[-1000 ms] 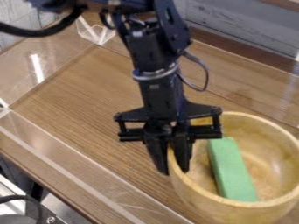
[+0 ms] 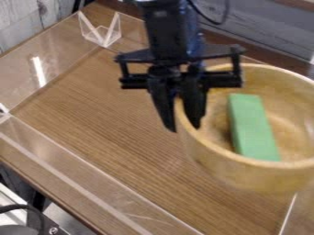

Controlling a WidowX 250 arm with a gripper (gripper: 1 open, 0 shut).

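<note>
A large tan bowl [image 2: 221, 170] fills the right side of the camera view, with a green block [image 2: 252, 128] lying inside it. My black gripper [image 2: 186, 101] is shut on the bowl's near left rim, its body covering the upper middle of the view. The fingertips are partly hidden at the rim.
The wooden tabletop [image 2: 98, 138] is bare to the left of the bowl. A small clear wire-like object [image 2: 101, 27] stands at the back left. Cables hang at the lower left edge.
My gripper and the bowl have come up and closer to the camera, looking larger, with the green block riding along inside.
</note>
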